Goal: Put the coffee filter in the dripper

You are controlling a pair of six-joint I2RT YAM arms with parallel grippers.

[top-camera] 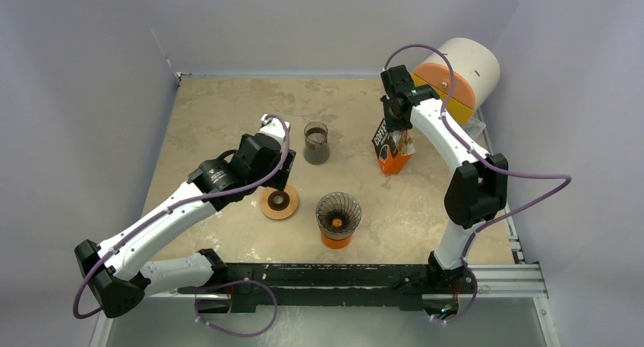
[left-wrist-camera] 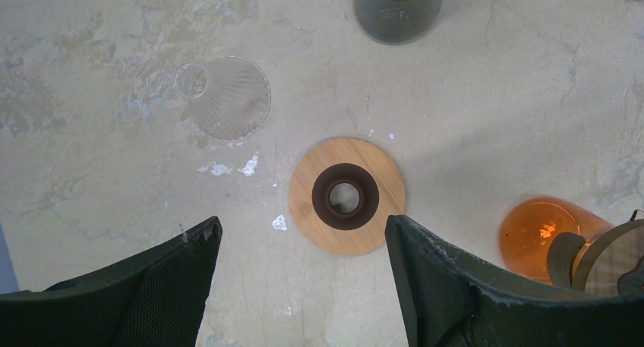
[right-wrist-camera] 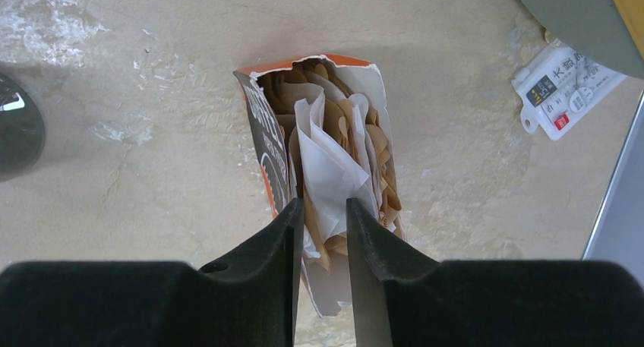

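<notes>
The coffee filter box (top-camera: 392, 161) (right-wrist-camera: 269, 134) stands at the right, holding white and brown paper filters (right-wrist-camera: 330, 180). My right gripper is over the box, fingertips at the filters, open with a narrow gap; whether they touch paper is unclear. The dripper (top-camera: 339, 210), dark ribbed on an orange base (left-wrist-camera: 531, 233), stands at front centre. My left gripper hangs open and empty above a wooden disc with a dark centre (top-camera: 279, 210) (left-wrist-camera: 380, 181), left of the dripper.
A smoked glass carafe (top-camera: 316, 149) stands at back centre, a clear glass object (left-wrist-camera: 228, 100) at the left. A white cylindrical container (top-camera: 467, 66) with orange end occupies the back right, a small white packet (right-wrist-camera: 569, 89) nearby. The back left table is clear.
</notes>
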